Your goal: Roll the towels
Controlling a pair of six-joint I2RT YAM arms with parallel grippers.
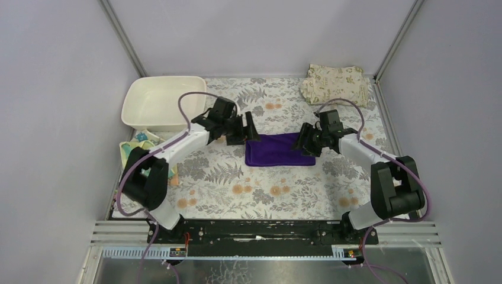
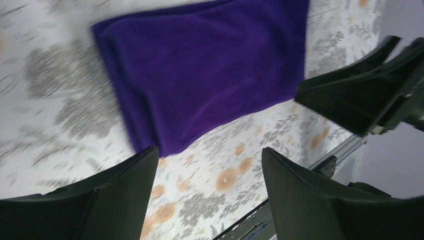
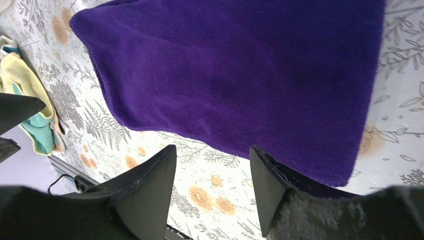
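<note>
A purple towel (image 1: 275, 152) lies folded flat in the middle of the table. In the left wrist view, the towel's (image 2: 200, 65) left edge shows two layers, the upper set slightly in from the lower. My left gripper (image 1: 251, 127) hangs over the towel's left end, its fingers (image 2: 125, 190) apart with nothing between them. Near the right end is my right gripper (image 1: 303, 142), also open and empty; in the right wrist view its fingers (image 3: 150, 180) stand apart in front of the towel (image 3: 240, 85). From above, the right arm hides part of the towel's right side.
At the back left stands a white bin (image 1: 163, 100). Yellow and teal towels (image 1: 136, 148) lie at the left edge, partly behind the left arm. A patterned cream cloth pile (image 1: 336, 84) sits at the back right. The table in front of the purple towel is clear.
</note>
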